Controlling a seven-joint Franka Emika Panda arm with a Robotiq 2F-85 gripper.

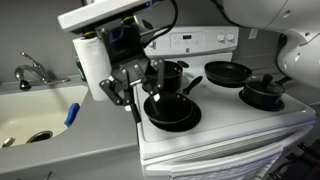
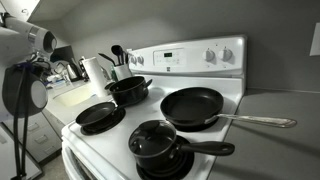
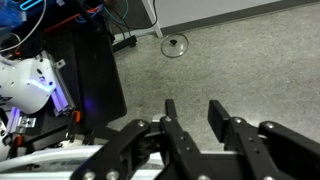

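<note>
In exterior view 1 my gripper (image 1: 140, 92) hangs near the stove's front left corner, close to the camera. Its dark fingers stand apart in the wrist view, with floor showing through the gap; whether something sits deeper between them is hidden. A black pot (image 2: 128, 91) stands on the rear left burner and a small skillet (image 1: 170, 108) on the front left one. Behind, to the right, is a larger frying pan (image 2: 192, 105). A lidded saucepan (image 2: 153, 143) occupies the front right burner.
The white stove (image 1: 215, 120) adjoins a counter (image 1: 100, 130) and a sink (image 1: 40, 110) holding a blue item (image 1: 72, 114). Paper towels and utensils stand behind my arm. A round, clear lid-like thing (image 3: 174, 44) lies on the floor (image 3: 280, 80), which is otherwise largely bare.
</note>
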